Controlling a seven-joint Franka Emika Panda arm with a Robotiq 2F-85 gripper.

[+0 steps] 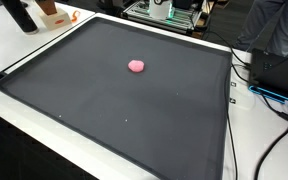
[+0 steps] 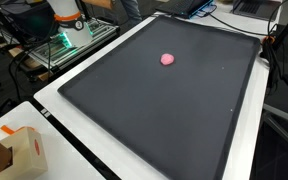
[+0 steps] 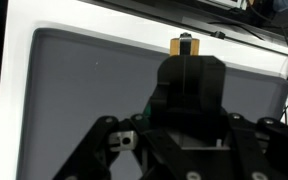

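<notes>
A small pink lump lies on the dark grey tray, toward the far side in exterior view 1. Exterior view 2 has the same pink lump in the tray's upper half, with nothing touching it. In the wrist view my gripper is shut, and an orange-brown, wood-coloured piece shows on both sides of its fingertip. Most of this piece is hidden by the gripper, so its full shape cannot be told. The pink lump does not appear in the wrist view. Neither exterior view includes the gripper.
Apart from the pink lump, the tray is bare. Cables run along its right side in exterior view 1, near a dark device. Part of the robot's white body stands beside the table. A pale box sits at the lower left.
</notes>
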